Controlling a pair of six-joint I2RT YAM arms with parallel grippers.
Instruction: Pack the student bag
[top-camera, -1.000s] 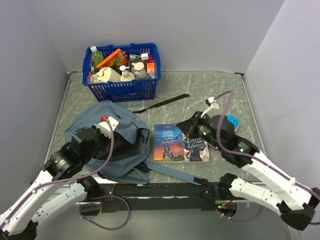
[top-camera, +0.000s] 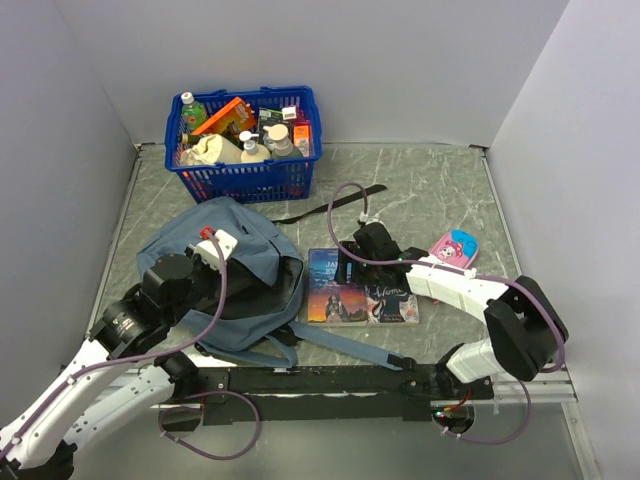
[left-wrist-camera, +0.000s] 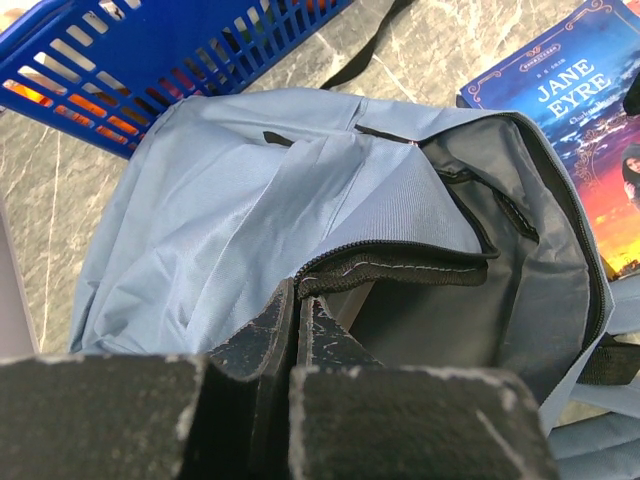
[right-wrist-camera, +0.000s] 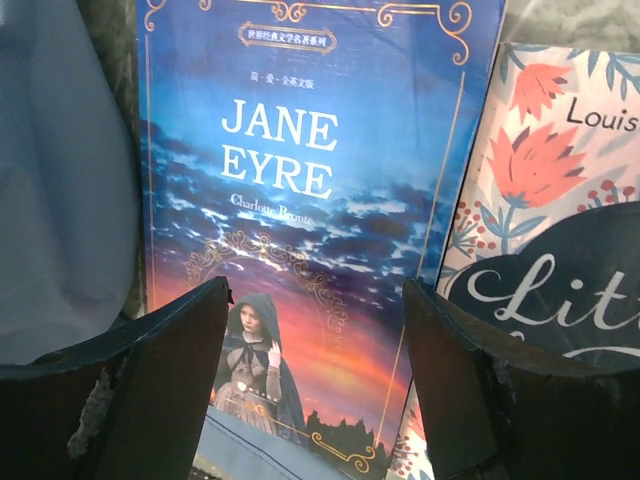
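A blue-grey student bag lies on the left of the floor, its dark mouth gaping toward the right. My left gripper is shut on the zippered edge of the bag's opening, lifting that flap. Right of the bag, the Jane Eyre book lies flat, with the Little Women book close beside it. In the right wrist view, my right gripper stands open over the lower part of the Jane Eyre cover, nothing held between its fingers. A pink pencil case rests further right, partly behind the right arm.
A blue basket full of bottles and boxes stands at the back left. A black strap and a blue-grey strap stretch across the floor from the bag. Bare floor shows at the back right.
My right arm has swung left and lowered from above the right side to over the books, and its fingers have opened. The bag's opening edge has shifted slightly right; the books lie unmoved.
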